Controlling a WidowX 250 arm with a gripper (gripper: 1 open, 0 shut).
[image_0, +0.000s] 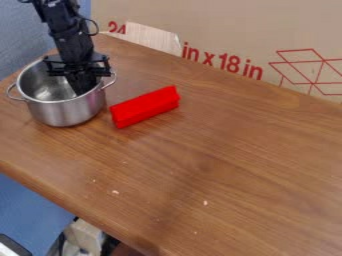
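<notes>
My black gripper (80, 78) reaches down into a steel pot (62, 107) at the left of the table. Its fingers are hidden inside the pot, so their state and anything between them cannot be seen. A red rectangular block (144, 106) lies on its side just right of the pot, on the wooden table.
The wooden table (227, 180) is clear to the right and front. A cardboard panel (267, 50) with red printing stands along the back. The table's left edge runs beside the pot, with blue surface beyond it.
</notes>
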